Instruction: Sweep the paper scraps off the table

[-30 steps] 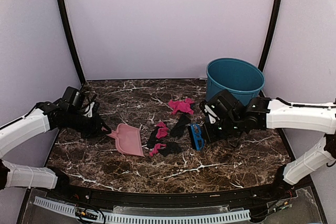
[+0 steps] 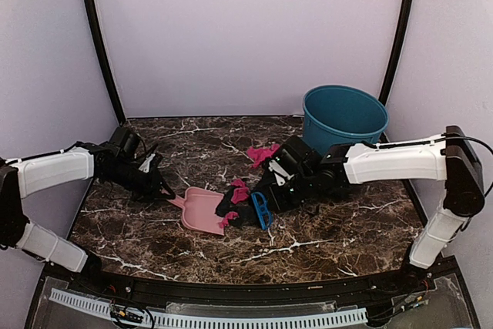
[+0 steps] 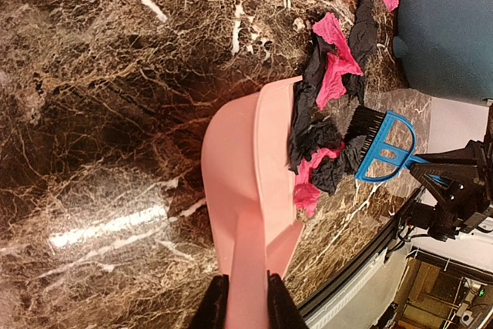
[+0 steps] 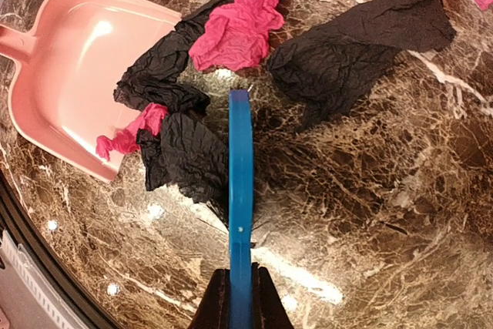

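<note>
My left gripper is shut on the handle of a pink dustpan [image 2: 203, 210], whose open edge faces right toward the scraps. My right gripper is shut on a blue brush [image 2: 262, 210], its dark bristles [image 3: 365, 126] showing in the left wrist view. Between pan and brush lie crumpled black scraps [image 4: 185, 156] and pink scraps [image 4: 240, 17]. A small pink scrap [image 4: 131, 132] overlaps the dustpan's lip in the right wrist view. Another black scrap [image 4: 362, 44] lies farther back, and a pink scrap [image 2: 263, 154] sits behind it. The dustpan's floor looks bare.
A large teal bin [image 2: 344, 117] stands at the back right, behind the right arm. The marble table [image 2: 185, 136] is clear at the back left and along the front. A dark front edge [image 2: 231, 287] borders it.
The brush has moved left and slightly toward the front, up to the black scrap. The dustpan has shifted right, closing on the scraps. Both remain held.
</note>
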